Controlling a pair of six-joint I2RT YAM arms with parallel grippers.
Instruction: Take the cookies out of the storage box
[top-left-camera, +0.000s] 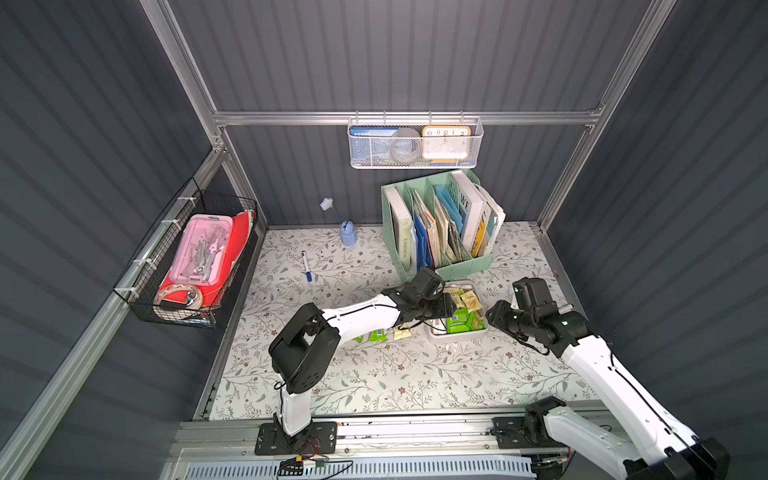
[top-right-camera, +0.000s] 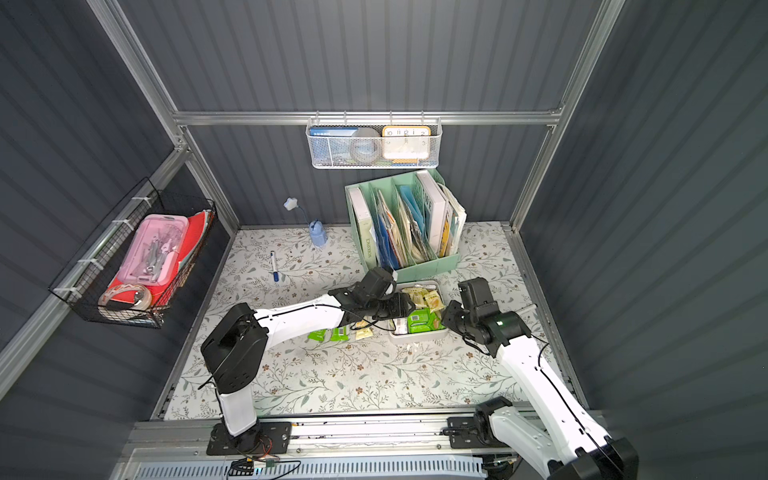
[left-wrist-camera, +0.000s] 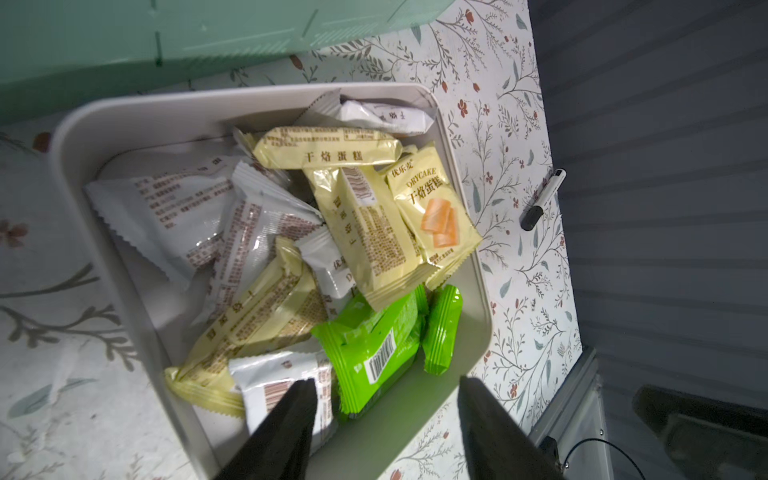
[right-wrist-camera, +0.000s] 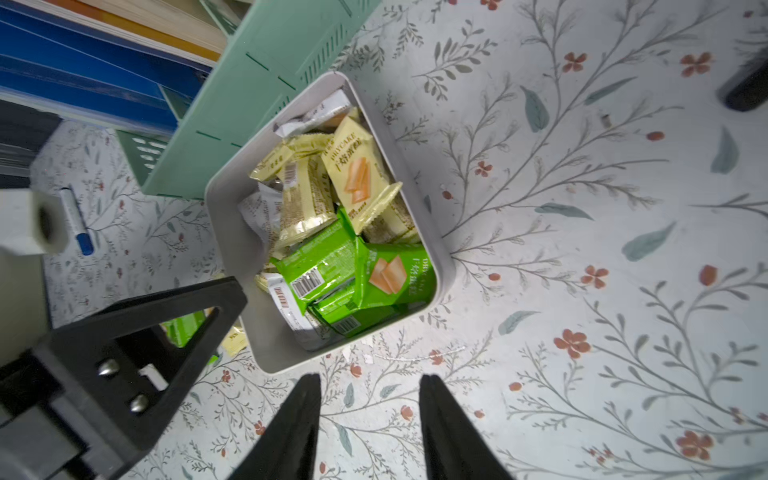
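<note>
A white storage box (left-wrist-camera: 132, 320) holds packaged cookies in cream, white and green wrappers, among them a green packet (right-wrist-camera: 320, 268) and a cream packet (left-wrist-camera: 424, 208). My left gripper hangs over the box's left end, its fingers apart. My right gripper stands right of the box, fingers apart, nothing between them. A few packets (top-left-camera: 376, 334) lie on the table left of the box, partly behind the left arm.
A green file organiser (top-left-camera: 472, 264) stands just behind the box. A marker (top-left-camera: 306, 266) and a blue object (top-left-camera: 348, 233) are at the back left. The table's front is clear.
</note>
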